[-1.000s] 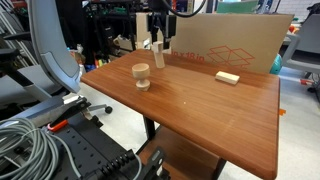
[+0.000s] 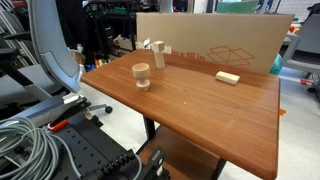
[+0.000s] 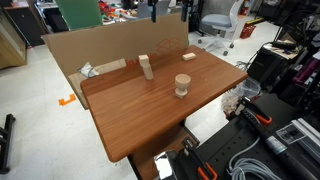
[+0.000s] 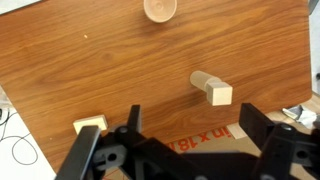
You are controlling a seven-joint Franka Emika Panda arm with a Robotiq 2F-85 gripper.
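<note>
My gripper is open above the table, its fingers wide apart and nothing between them. In the second exterior view the gripper (image 3: 168, 14) hangs at the top edge, higher than the table objects. A pale wooden goblet-shaped cup (image 2: 142, 76) stands upright on the table. Farther back stands a tall, narrow post (image 3: 146, 67) with a light squarish top; in the wrist view this post (image 4: 218, 95) lies just ahead of the gap between the fingers. A small pale block (image 2: 227, 77) rests flat, apart from both.
The brown wooden table (image 2: 205, 105) has wide bare areas around these objects. A cardboard panel (image 2: 215, 40) with red print rises along its back edge. Cables (image 2: 30, 150) lie coiled on the dark stand at the front left.
The gripper has risen away from the post, moving up to the right and out of the first exterior view. Post, cup and block stay where they were.
</note>
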